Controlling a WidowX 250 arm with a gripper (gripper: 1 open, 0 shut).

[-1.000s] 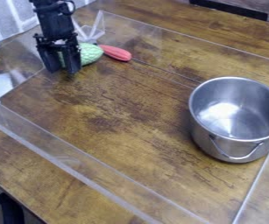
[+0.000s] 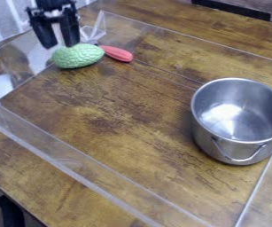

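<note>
The black gripper is at the top left, just above and behind a pale green, textured oval object; its fingers are apart. A red elongated object lies just right of the green one. A steel pot with a handle stands on the right of the wooden table, with nothing visible inside.
Clear plastic walls border the work area on the left, back and front. The middle of the table between the green object and the pot is bare.
The gripper has risen up and back from the green object, which it was covering earlier and which now shows in full. The pot has not moved.
</note>
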